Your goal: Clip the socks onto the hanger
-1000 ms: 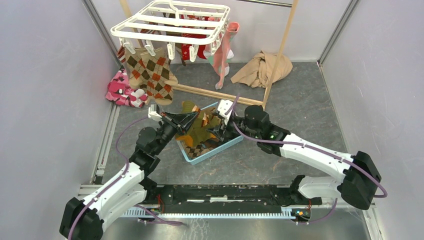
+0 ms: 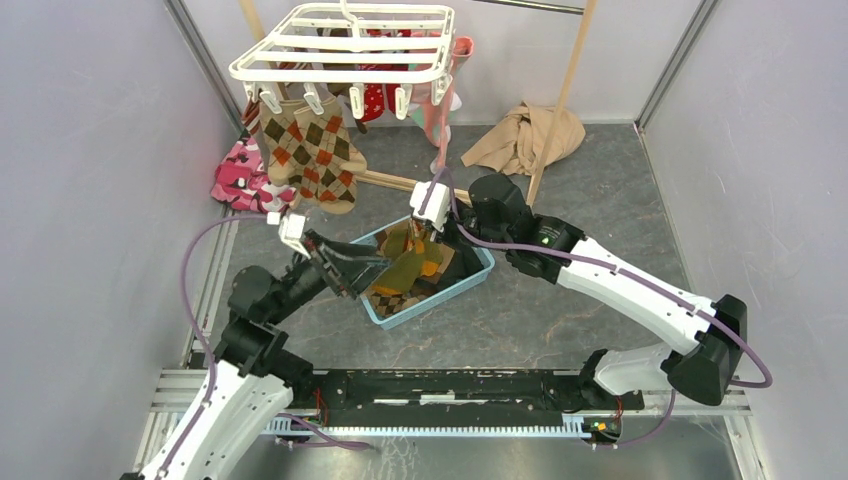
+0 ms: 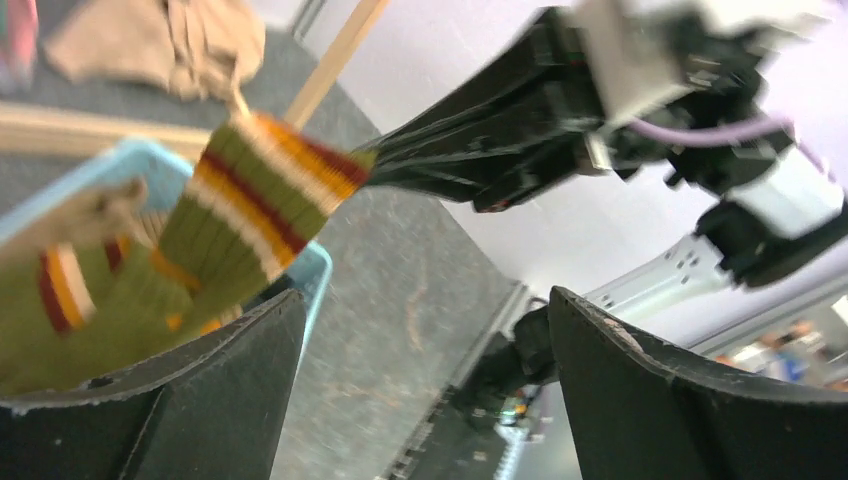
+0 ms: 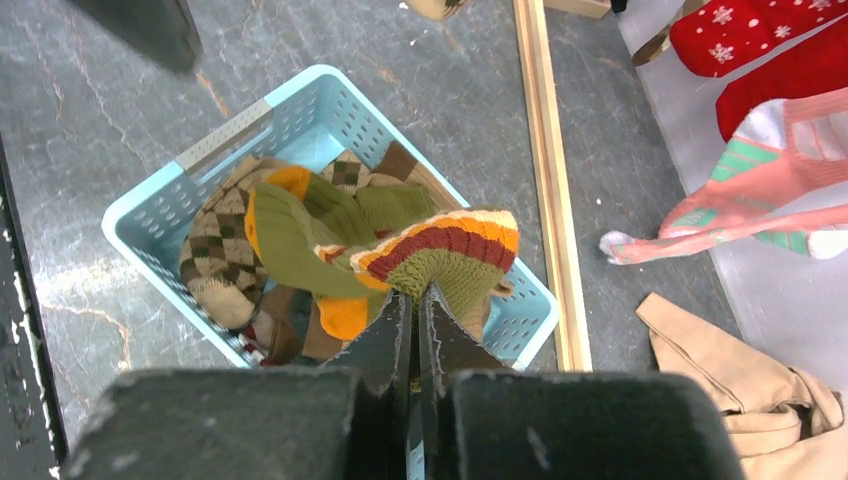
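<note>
An olive sock with orange and maroon stripes [image 4: 450, 255] hangs from the tips of my right gripper, which is shut on it above the blue basket [image 4: 140, 220]. More olive and argyle socks [image 4: 215, 240] lie in the basket. My left gripper is open, left of the right one, nothing between its fingers. The white hanger [image 2: 340, 70] is at the top left of the top view, with argyle socks [image 2: 310, 155], red socks and pink socks [image 4: 760, 170] hanging from it.
Wooden bars [image 4: 550, 190] of a stand lie behind the basket. A beige cloth [image 2: 520, 140] is at the back right, a pink patterned cloth [image 2: 250, 180] at the left wall. The right floor is clear.
My left gripper has opened and drawn back from the striped sock to the left. My right gripper has risen and moved back slightly, with the sock at its tips.
</note>
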